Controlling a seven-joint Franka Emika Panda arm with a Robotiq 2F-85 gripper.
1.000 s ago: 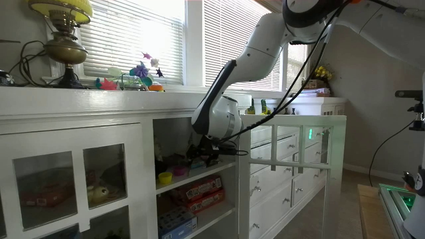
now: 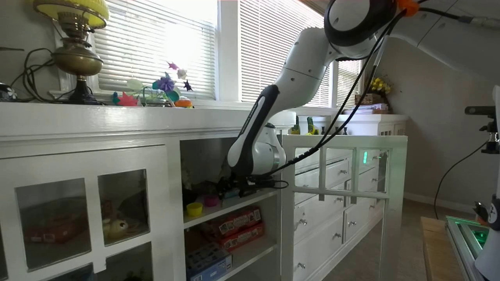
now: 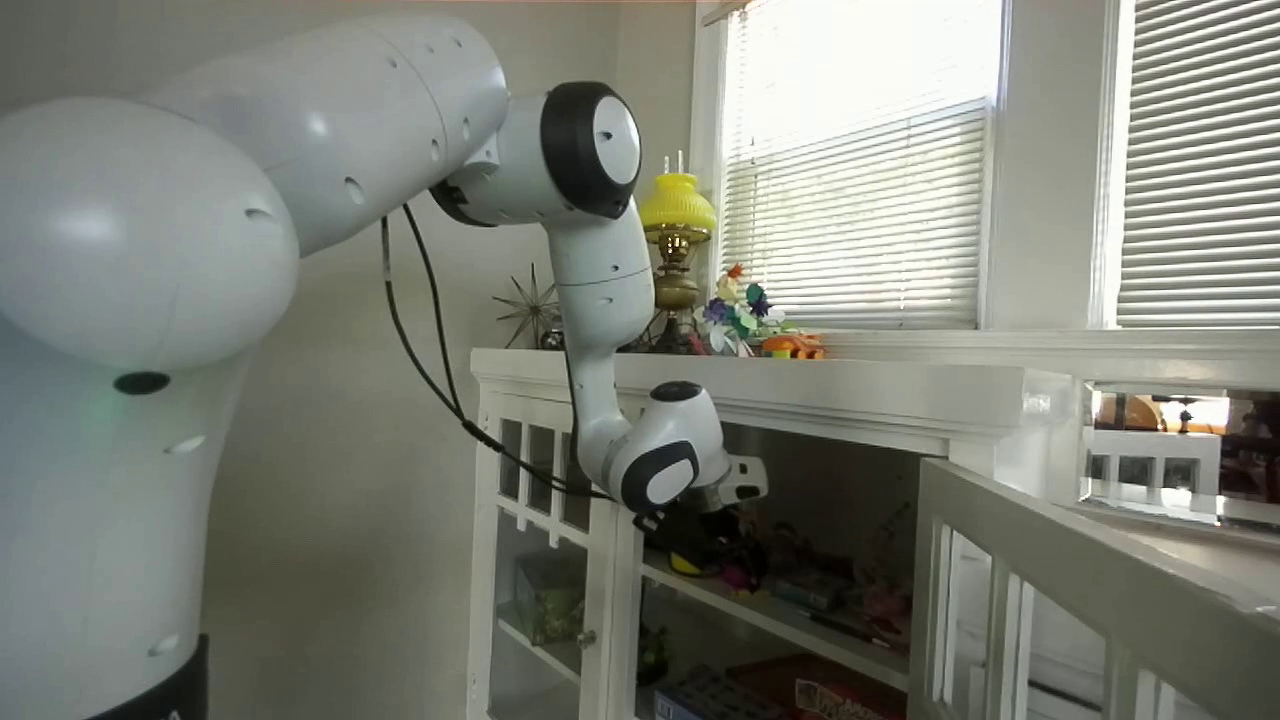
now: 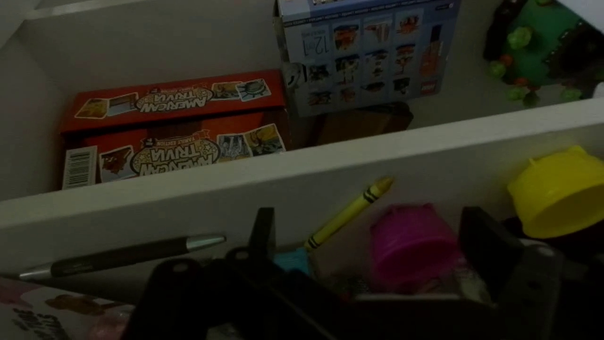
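My gripper stands open inside the cabinet, over the upper shelf (image 2: 232, 203), its dark fingers spread wide in the wrist view. Between and beyond the fingertips are a pink cup (image 4: 413, 243), standing upright, and a yellow crayon (image 4: 348, 214). Part of a light-blue object (image 4: 293, 260) shows beside the left finger; the gripper hides the rest. A yellow cup (image 4: 557, 192) sits right of the right finger. A dark pen (image 4: 124, 256) with silver ends lies to the left. Nothing is visibly held.
Below are red trivia boxes (image 4: 181, 102) and a blue box (image 4: 371, 56) on the lower shelf. The open cabinet door (image 2: 396, 187) stands to the right in exterior view 1. A lamp (image 2: 77, 56) and paper flowers (image 2: 164, 84) stand on the cabinet top.
The arm's wrist and gripper have come down a little toward the upper shelf, and the hand's tilt has changed. The cups and boxes have not visibly moved.
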